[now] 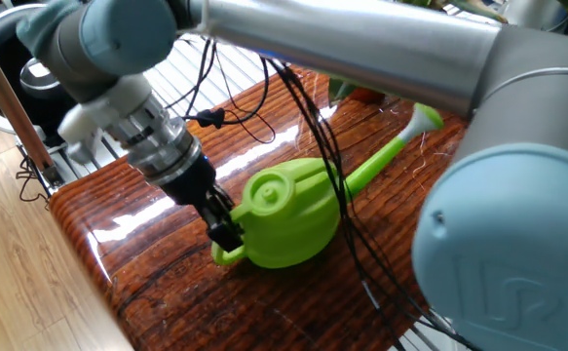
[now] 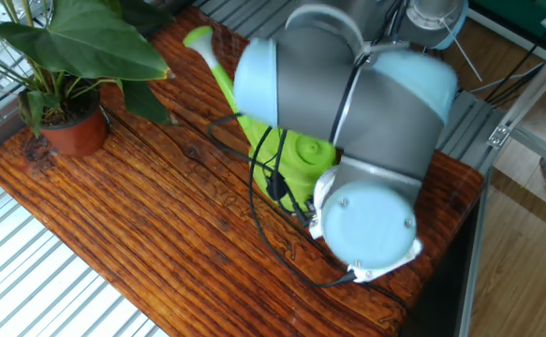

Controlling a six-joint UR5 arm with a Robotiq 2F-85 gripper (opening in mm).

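In exterior view 1 a green watering can [image 1: 298,229] is over the wooden table [image 1: 167,283], its round top facing the camera. Its long spout reaches up and right to a pale green rose [image 1: 423,121]. My black gripper [image 1: 227,232] is shut on the can's handle at the left end; the fingertips partly cover that spot. Exterior view 2 shows the can [image 2: 296,168] partly behind my arm [image 2: 366,122], spout towards the upper left, and the gripper is hidden there. Whether the can's base touches the table cannot be made out.
A leafy plant in a terracotta pot [image 2: 78,131] stands at the table's left edge in exterior view 2. Black cables [image 1: 332,161] hang from the arm across the can. The near table surface [image 2: 188,253] is bare.
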